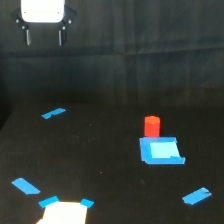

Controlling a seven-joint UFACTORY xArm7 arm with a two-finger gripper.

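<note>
A white gripper (45, 33) hangs at the top left, high above the dark table, its two thin fingers apart with nothing visible between them. A red block (152, 126) stands upright at the right, just behind a pale square (163, 149) edged with blue tape. A pale, bright object (64, 213) is cut off by the bottom edge at the left.
Short blue tape strips (25, 186) lie on the table at left, front and right. The middle of the dark table (110, 170) is clear. A dark cloth backdrop stands behind.
</note>
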